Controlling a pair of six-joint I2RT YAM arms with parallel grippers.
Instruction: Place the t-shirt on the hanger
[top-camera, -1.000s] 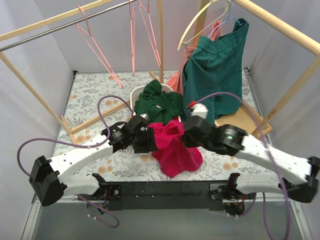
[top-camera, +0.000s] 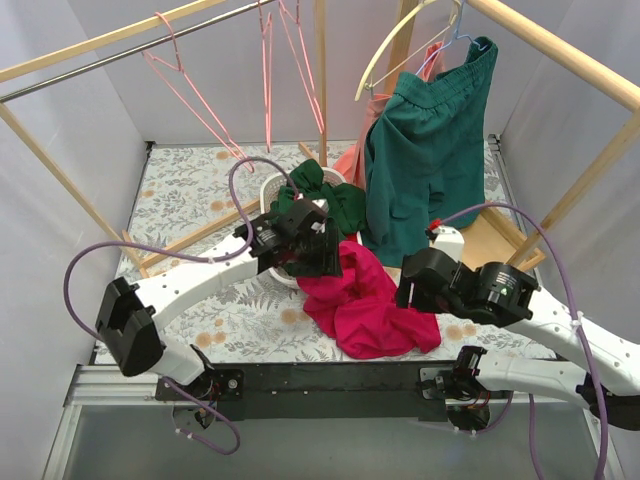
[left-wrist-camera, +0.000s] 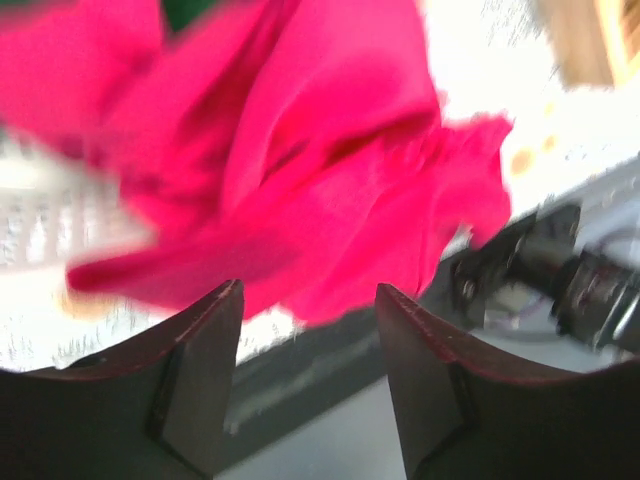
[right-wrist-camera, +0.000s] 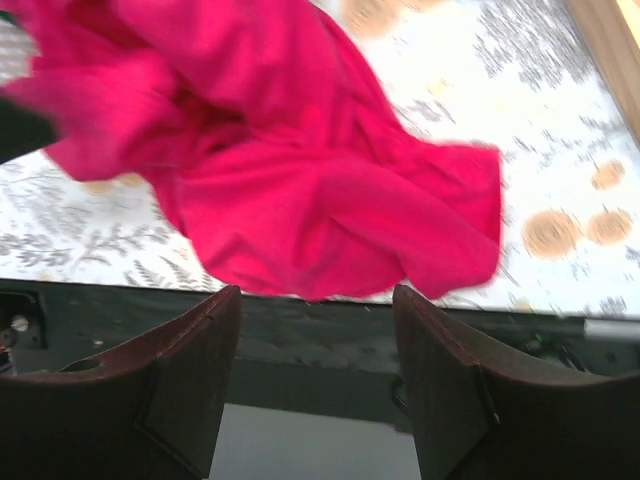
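Note:
A bright pink-red t-shirt (top-camera: 370, 310) lies crumpled on the floral surface in front of the basket, its right part spread flatter. Above its upper left part, at the basket's edge, is my left gripper (top-camera: 325, 270); in the left wrist view its fingers (left-wrist-camera: 205, 350) stand open with nothing between them. My right gripper (top-camera: 408, 300) hovers over the shirt's right side, open and empty, with cloth in front of its fingers (right-wrist-camera: 205, 340) in the right wrist view. Empty pink hangers (top-camera: 200, 105) hang from the metal rod at upper left.
A white basket (top-camera: 268, 190) holds dark green cloth (top-camera: 335, 198). Green shorts (top-camera: 430, 140) hang at the right beside a cream hanger (top-camera: 385, 50). The wooden rack's base (top-camera: 490, 245) stands behind the right arm. Bare floral surface lies left of the basket.
The right gripper moved right and forward, and the shirt's right part now spreads farther right. The left gripper moved right and back toward the basket, over the shirt.

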